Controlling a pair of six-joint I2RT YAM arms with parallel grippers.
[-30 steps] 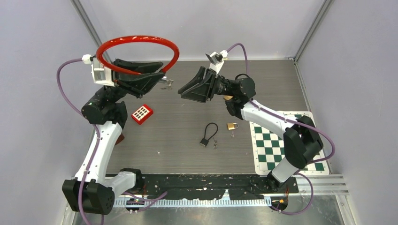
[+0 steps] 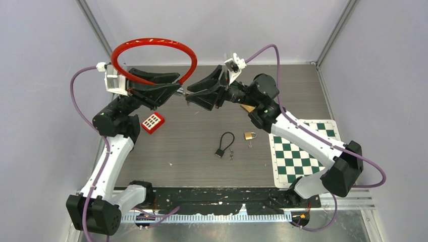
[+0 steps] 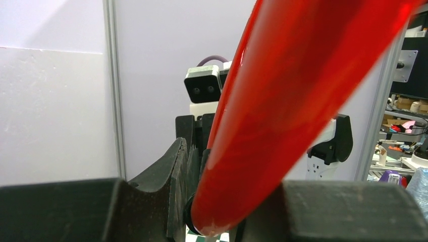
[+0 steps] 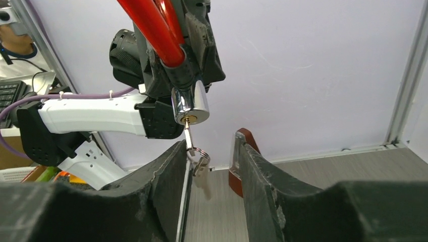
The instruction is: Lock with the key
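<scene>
A red cable lock (image 2: 154, 42) forms a loop in the air, with my left gripper (image 2: 174, 86) shut on it near its lock end. In the right wrist view its chrome cylinder (image 4: 190, 103) points downward, a key (image 4: 189, 135) standing in the keyhole. A ring with a second key (image 4: 201, 176) dangles from that key. My right gripper is part open around the hanging keys; they are nearer its left finger (image 4: 169, 176). Whether that finger touches them I cannot tell. In the left wrist view the red tube (image 3: 282, 101) hides much of the right arm.
Below on the table lie a black cable padlock (image 2: 220, 152), a small brass padlock (image 2: 250, 135) and a red keypad box (image 2: 153, 122). A green and white checkered board (image 2: 279, 179) sits under the right arm. The middle of the table is mostly free.
Both grippers have come closer together: the left with the red lock has moved right, the right gripper left to the keys. The right gripper has opened wider than a second ago.
</scene>
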